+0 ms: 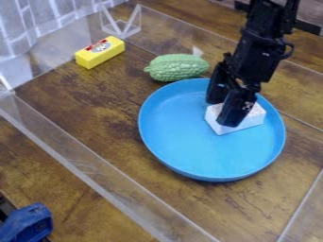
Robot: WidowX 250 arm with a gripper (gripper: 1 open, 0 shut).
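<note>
My black gripper [229,106] is down over a white speckled block [250,117] in the right part of a round blue plate [190,146]. The fingers reach to the block, one in front of it; whether they grip it I cannot tell, and part of the block is hidden behind them.
A green bumpy vegetable [175,66] lies behind the plate. A yellow box [100,53] is at the upper left, and a blue object [23,225] at the lower left corner. The wooden table is clear left of the plate.
</note>
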